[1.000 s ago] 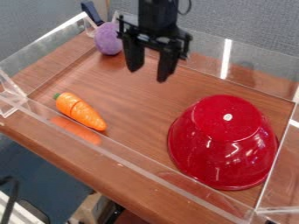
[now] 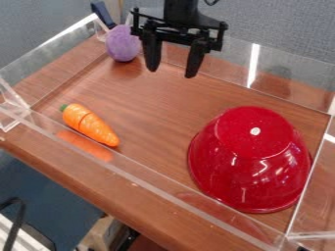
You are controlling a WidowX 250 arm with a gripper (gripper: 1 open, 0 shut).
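Note:
My black gripper point(image 2: 171, 57) hangs at the top centre of the camera view, open, with empty space between its two fingers. An orange toy carrot point(image 2: 89, 125) lies at the left front of the clear-walled tray. A large upturned red bowl point(image 2: 249, 161) sits at the right front. A purple round object point(image 2: 121, 43) stands at the back left, just left of the gripper.
Clear plastic walls point(image 2: 297, 92) border the wooden work surface point(image 2: 164, 127). The middle of the surface is bare. A dark object with a blue part stands at the back left corner.
My gripper has shifted over the last second, upward and slightly to the right. The carrot, bowl and purple object have not moved.

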